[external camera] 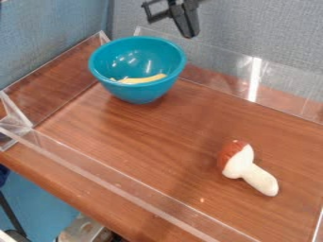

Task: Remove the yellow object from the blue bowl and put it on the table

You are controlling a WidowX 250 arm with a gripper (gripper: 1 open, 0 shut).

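Observation:
The blue bowl (106,64) stands upright on the brown wooden table (139,142), near the back left corner. Inside it lies the yellow object (143,79), a pale elongated piece resting low against the near wall. At the top edge of the view, my dark gripper (190,34) hangs above and to the right of the bowl, clear of it. Only its lower part shows, and whether its fingers are apart is too small to make out. No object is visible at its tip.
A mushroom-shaped toy (247,168) with a red-brown cap and white stem lies at the right. Low transparent walls (127,192) edge the table. Grey-blue padded panels (51,38) rise behind and at left. The table's middle is bare.

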